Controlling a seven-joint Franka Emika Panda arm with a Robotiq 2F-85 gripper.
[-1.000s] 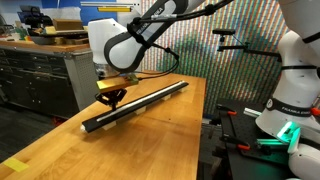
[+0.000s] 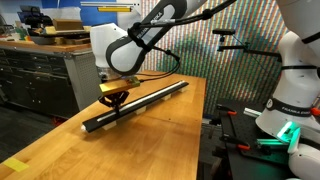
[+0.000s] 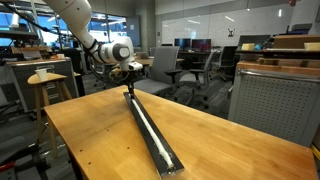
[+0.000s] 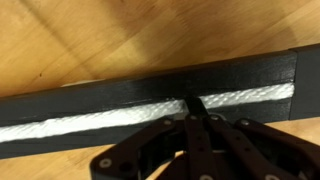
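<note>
A long black channel (image 3: 157, 143) with a white rope-like strip (image 3: 147, 121) along its groove lies on the wooden table. In the wrist view the white strip (image 4: 90, 122) runs across the frame between the black walls of the channel (image 4: 110, 94). My gripper is shut, its fingertips down at the strip. Whether any of the strip is pinched between the fingers cannot be seen. In exterior view 1 the gripper (image 2: 117, 108) stands over the near-left part of the channel (image 2: 150, 104); in exterior view 2 it is at the far end.
Bare wooden table (image 2: 150, 145) lies on both sides of the channel. A wooden stool (image 3: 48, 88) stands beyond the table, and office chairs (image 3: 195, 84) stand behind it. A grey cabinet (image 3: 273, 100) is at the right.
The gripper has come down slightly onto the channel over the last second. The channel itself has not visibly moved.
</note>
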